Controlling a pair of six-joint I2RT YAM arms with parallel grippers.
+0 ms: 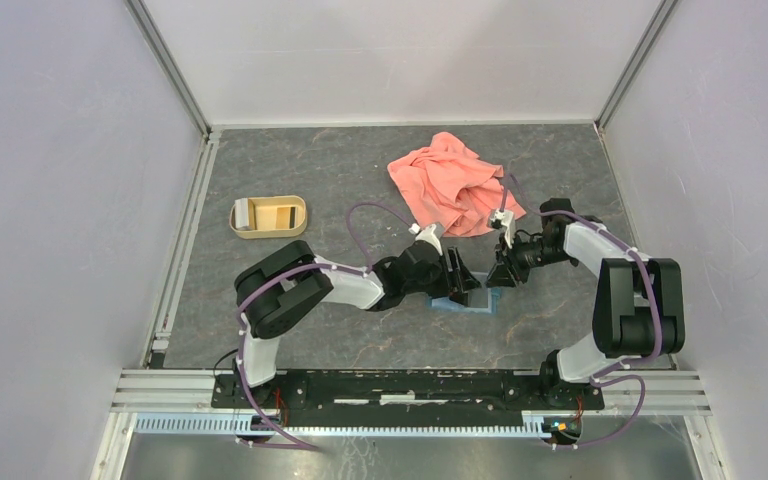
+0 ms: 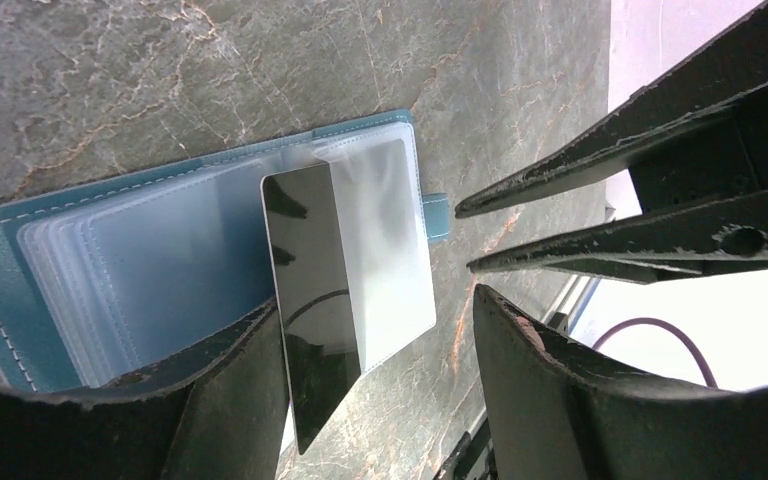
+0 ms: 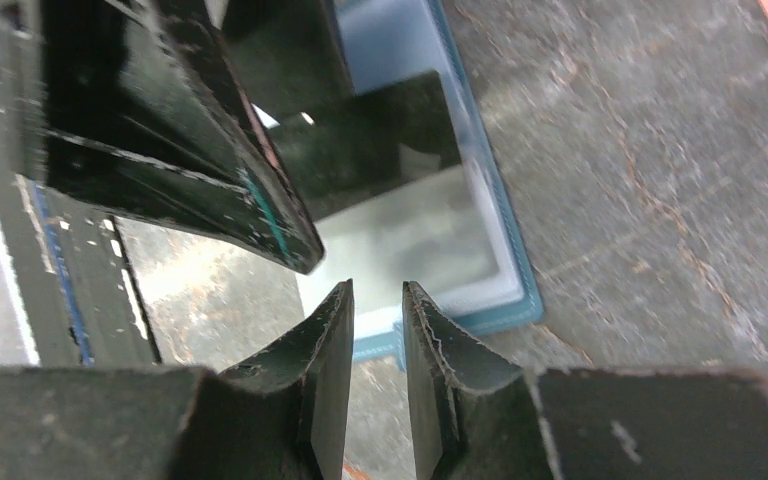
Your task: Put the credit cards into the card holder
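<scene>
The blue card holder (image 2: 140, 270) lies flat on the table, with a white insert and a dark glossy card (image 2: 310, 290) standing on edge in it. My left gripper is open over it, one finger behind that card. My right gripper is at the holder's tab end, its fingertips slightly apart with nothing clearly between them. Part of the holder is hidden under the left gripper in the right wrist view.
A tan tray (image 1: 260, 228) with cards stands at the left. A crumpled pink cloth (image 1: 445, 180) lies behind the holder. The front table is clear.
</scene>
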